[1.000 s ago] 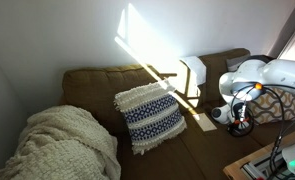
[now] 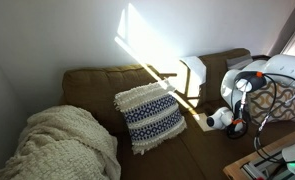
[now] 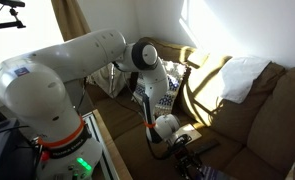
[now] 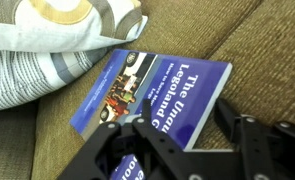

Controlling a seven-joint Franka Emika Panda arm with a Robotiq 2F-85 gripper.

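Note:
A thin purple-blue book [image 4: 177, 85] with "Legoland" on its cover and a small vehicle picture lies on the brown couch seat in the wrist view. My gripper is over its near part, with its dark fingers [image 4: 142, 130] apart. One finger overlaps the cover and the other is beyond the book's right edge. Whether they touch the book cannot be made out. In exterior view 1 the gripper [image 2: 237, 129] is low at the couch's right end. The second exterior view shows the gripper [image 3: 187, 165] dark and blurred by shadow.
A patterned pillow [image 2: 275, 102] is close behind the arm. A blue-and-white fringed cushion [image 2: 152, 117] sits mid-couch, with a cream knitted blanket [image 2: 59, 145] at the left. The seat between cushion and arm is mostly clear. A wooden table edge [image 2: 237, 170] is in front.
The arm has shifted slightly left and lower at the couch's right end. The cushion and blanket have not moved.

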